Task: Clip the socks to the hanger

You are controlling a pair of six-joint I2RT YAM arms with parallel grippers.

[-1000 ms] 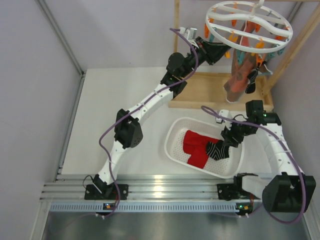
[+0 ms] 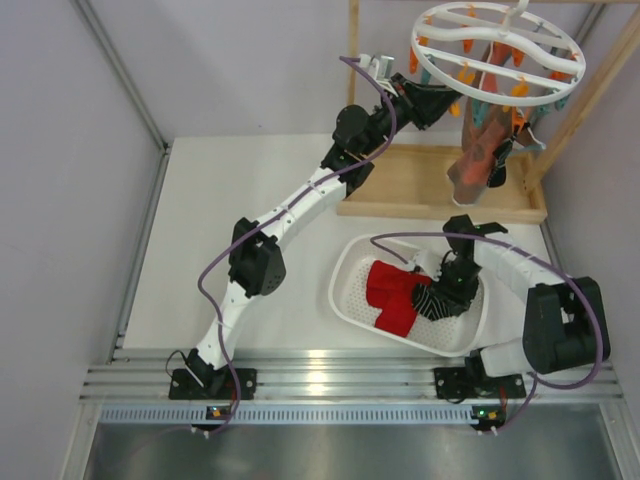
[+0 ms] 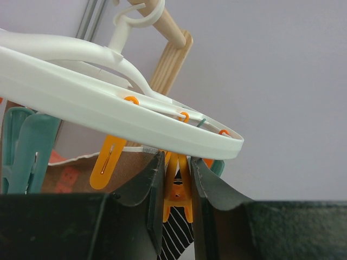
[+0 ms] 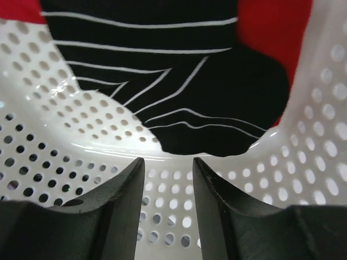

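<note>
High under the white round hanger (image 2: 430,60), my left gripper is shut on an orange clip (image 3: 185,203) that hangs from the rim. A striped black sock (image 4: 179,92) lies in the white basket, over red socks (image 2: 386,282). My right gripper is over the basket, its fingers apart with nothing between them; the black sock's edge lies just beyond the tips in the right wrist view. More socks (image 2: 474,165) hang from the hanger, among them a black striped one (image 3: 176,238) behind the left fingers.
The white basket (image 2: 340,305) has raised perforated walls around the socks. Orange and teal clips (image 3: 32,149) hang along the hanger's rim. A wooden stand (image 2: 400,211) holds the hanger at the back right. The left of the table (image 2: 190,230) is bare.
My right arm has moved left and down over the basket, from its right edge to above the black sock. The left arm and the hanger have stayed in place.
</note>
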